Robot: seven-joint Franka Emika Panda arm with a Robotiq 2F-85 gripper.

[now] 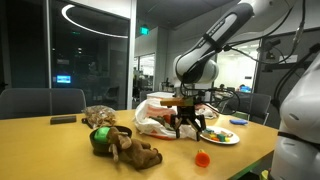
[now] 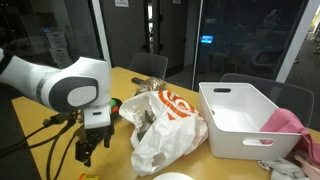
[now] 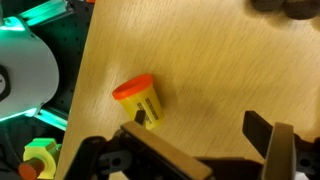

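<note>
My gripper (image 1: 188,132) hangs over the table in exterior view 1, its fingers apart and nothing between them. In the wrist view the open gripper shows a finger (image 3: 270,135) at the right, with bare wood in the gap. A small yellow cylinder with an orange-red end (image 3: 138,100) lies on the tabletop to the left of that gap, near the left finger and apart from it. From exterior view 1 the same cylinder (image 1: 202,159) shows its orange end, in front and to the right of my gripper.
A brown plush toy (image 1: 135,152) leans on a dark bowl with a green object in it. Beyond are a white plastic bag (image 2: 165,135), a white bin (image 2: 235,145) and a plate (image 1: 222,141) with colourful items. On the table's left part are a dark rectangular object and a bag of snacks.
</note>
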